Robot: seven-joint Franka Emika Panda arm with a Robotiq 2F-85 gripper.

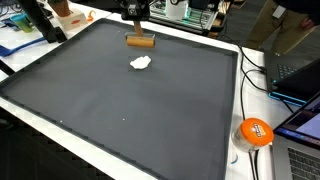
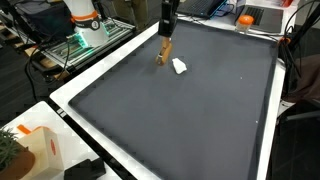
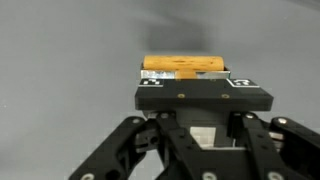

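My gripper (image 2: 168,30) is shut on a wooden T-shaped piece (image 2: 164,53) with a round crossbar and a short handle. The crossbar (image 1: 140,41) hangs at the lower end, close to the back edge of the grey tabletop in exterior view 1. A gap between crossbar and table cannot be made out for sure. In the wrist view, the crossbar (image 3: 186,63) lies just beyond the marked fingers, with part of the handle between them. A small white crumpled-looking piece (image 1: 140,62) rests on the table beside the wooden piece, apart from it.
Most of the grey table (image 1: 130,110) is bare. An orange-topped white round item (image 1: 254,133) stands on its right border, near a laptop (image 1: 300,150). Boxes and cables (image 1: 30,30) crowd the far left.
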